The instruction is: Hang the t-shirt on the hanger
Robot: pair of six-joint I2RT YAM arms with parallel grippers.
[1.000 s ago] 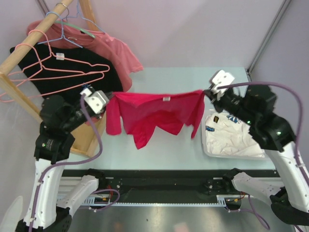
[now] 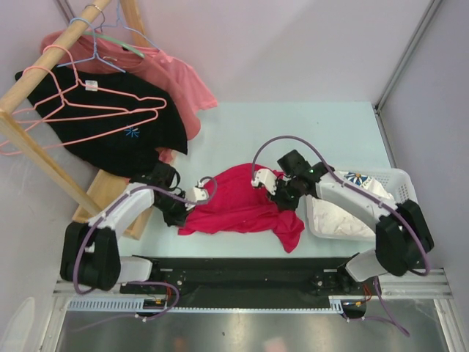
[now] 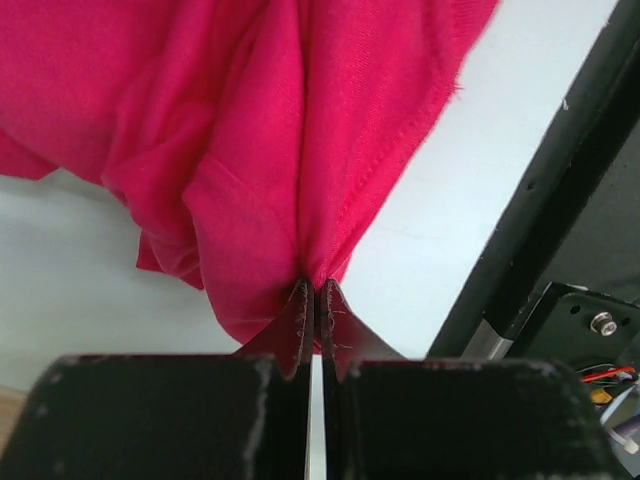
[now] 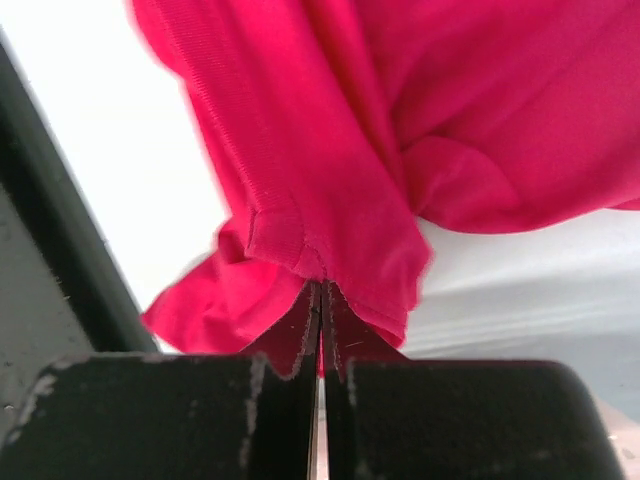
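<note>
The red t-shirt (image 2: 242,205) lies bunched on the white table. My left gripper is shut on its left end near the front edge, cloth gathered at the fingertips. My right gripper is shut on its right end, folded hem at the fingertips. A wooden rack (image 2: 26,84) at the left carries pink hangers (image 2: 110,117) and blue ones (image 2: 96,56).
A black shirt (image 2: 110,147) and a pink shirt (image 2: 187,84) hang on the rack. A white basket (image 2: 399,180) with white cloth stands right of the red shirt. The table's back middle is clear.
Both grippers have lowered the red shirt from a stretched, raised hold to lying folded on the table, moving toward the front.
</note>
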